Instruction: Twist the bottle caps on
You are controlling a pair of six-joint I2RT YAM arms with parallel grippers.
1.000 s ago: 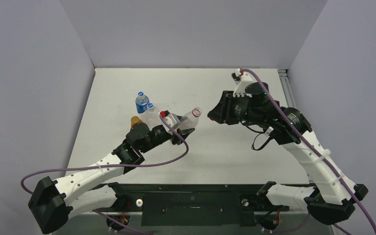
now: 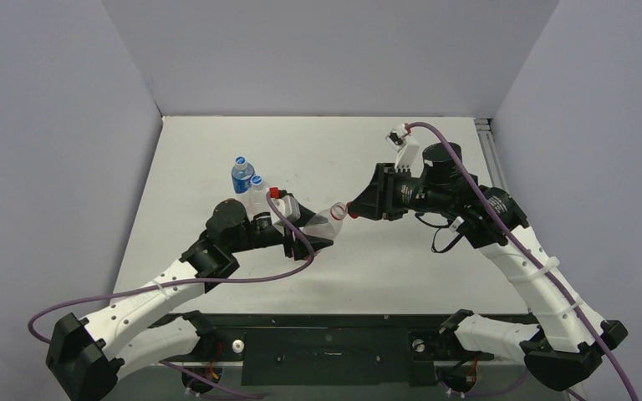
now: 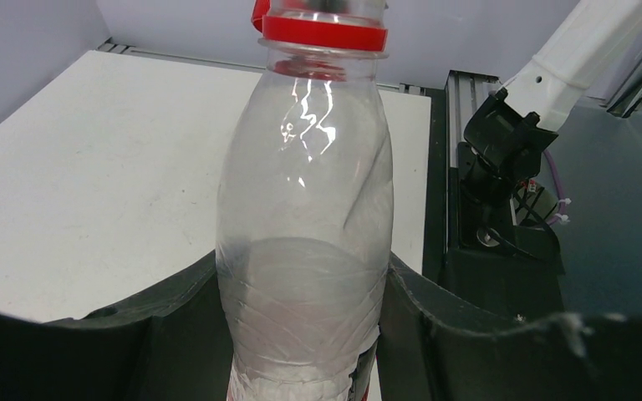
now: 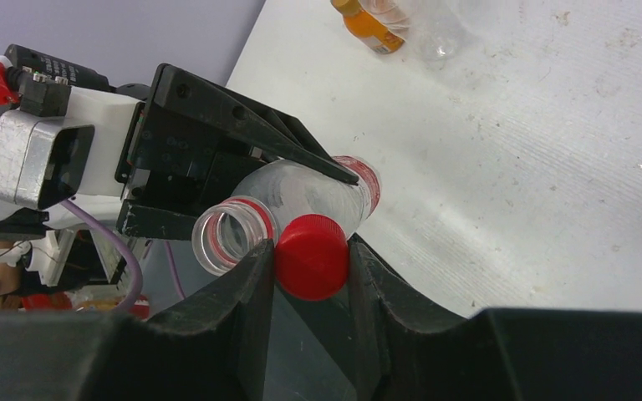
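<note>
A clear, uncapped bottle [image 2: 324,224] with a red neck ring [image 3: 324,33] is held tilted above the table, its mouth towards the right arm. My left gripper [image 2: 318,230] is shut around its body. A red cap [image 4: 312,257] is pinched between the fingertips of my right gripper. In the right wrist view the open bottle mouth [image 4: 232,236] appears to the left of the cap, not lined up with it. From above, cap and mouth look very close; whether they touch I cannot tell. A red edge of the cap [image 3: 259,14] shows beside the neck in the left wrist view.
Two bottles with blue caps, one blue-labelled [image 2: 242,177] and one clear [image 2: 257,195], stand at the left behind the left arm. An orange bottle [image 4: 372,29] is near them. The table's middle and right [image 2: 418,267] are clear.
The left gripper has lowered and turned with the bottle, its mouth shifting right and towards the front. The right gripper has come left with the cap, narrowing the gap to the mouth.
</note>
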